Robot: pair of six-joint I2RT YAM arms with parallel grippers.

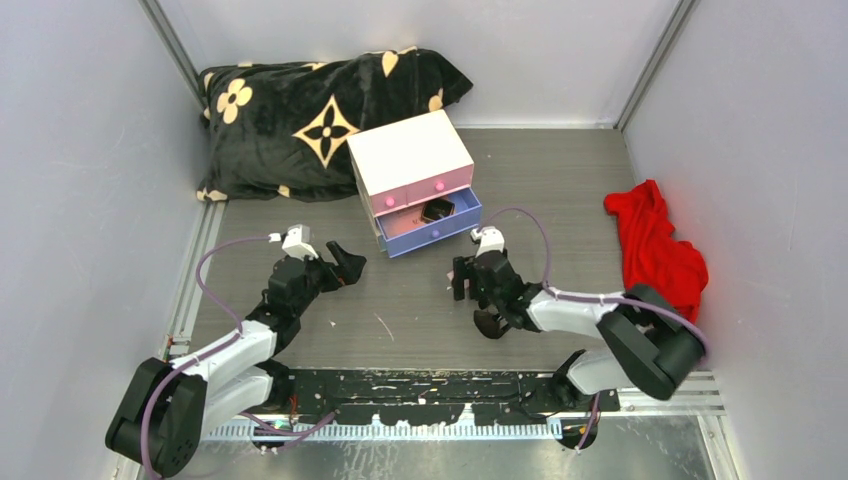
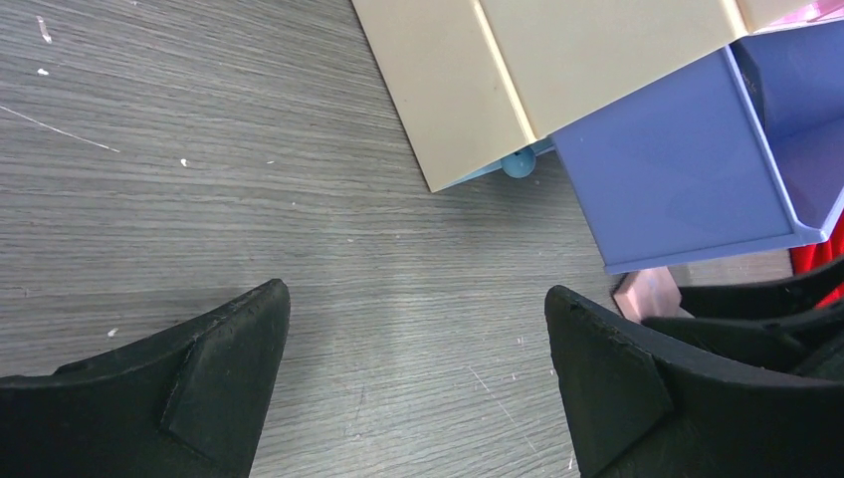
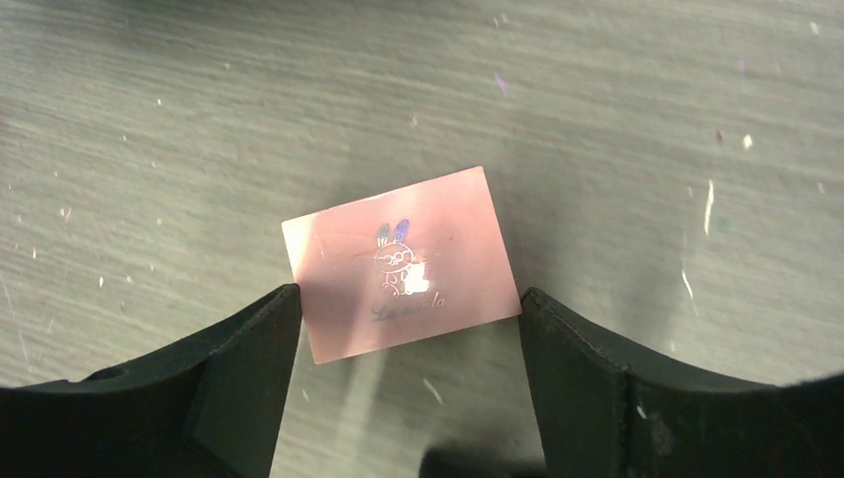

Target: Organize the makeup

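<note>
A pink compact (image 3: pixel 403 259) with a rabbit print sits between the fingertips of my right gripper over the wood floor, just in front of the small cabinet's open blue drawer (image 1: pixel 410 240); whether the fingers grip it firmly I cannot tell. The drawer holds a dark item (image 1: pixel 437 209). The cabinet has a white top (image 1: pixel 408 150) and pink upper drawers. My left gripper stands open and empty left of the cabinet. A dark brush-like item (image 1: pixel 488 323) lies beneath the right arm.
A black patterned pillow (image 1: pixel 270 130) lies behind the cabinet. A red cloth (image 1: pixel 660 250) lies at the right wall. The floor is clear in the middle front and at the back right.
</note>
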